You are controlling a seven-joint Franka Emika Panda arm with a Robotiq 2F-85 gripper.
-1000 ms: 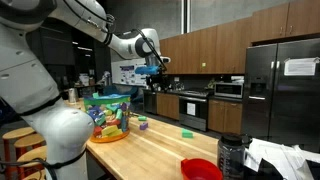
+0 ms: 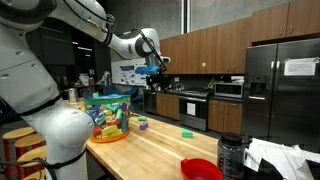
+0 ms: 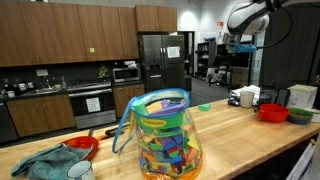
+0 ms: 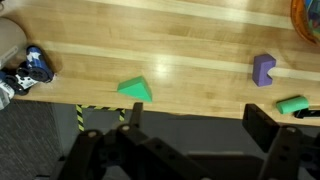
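Note:
High above the wooden table hangs my gripper [image 2: 157, 83], its fingers apart with nothing between them. The wrist view shows the gripper well over the tabletop, touching nothing. Below it lies a green triangular block [image 4: 135, 88], also seen as a small green block [image 2: 187, 134] on bare table in exterior view 1. A purple block [image 4: 263, 69] and a green cylinder [image 4: 293, 104] lie farther right in the wrist view. A clear plastic bag [image 3: 165, 145] holds many coloured blocks under a blue-rimmed top.
A red bowl [image 2: 200, 170] stands by a black canister [image 2: 231, 152] and white cloth or paper [image 2: 282, 157]. Exterior view 2 also has another red bowl [image 3: 82, 146], a teal cloth [image 3: 48, 162] and a white mug [image 3: 80, 171]. Mid-table is mostly clear.

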